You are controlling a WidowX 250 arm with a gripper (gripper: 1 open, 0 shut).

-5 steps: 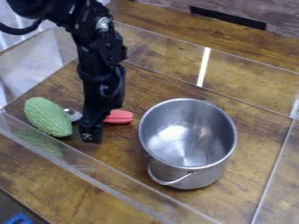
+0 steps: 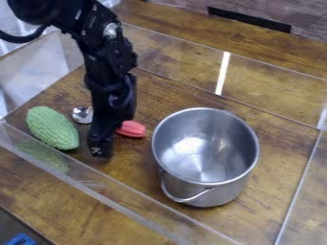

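The black gripper (image 2: 110,134) reaches down to the wooden surface between a green bumpy vegetable (image 2: 53,128) on the left and a red object (image 2: 132,129) just to its right. Whether anything is between its fingers cannot be made out. A small silver metal piece (image 2: 82,114) lies behind the green vegetable, partly near the arm.
A large steel pot (image 2: 206,153) with a wire handle stands right of the gripper. Clear transparent walls border the work area at front, left and right. The wooden surface behind the pot is free.
The gripper has shifted slightly, and more of the silver piece now shows to its left. The pot and green vegetable are unmoved.
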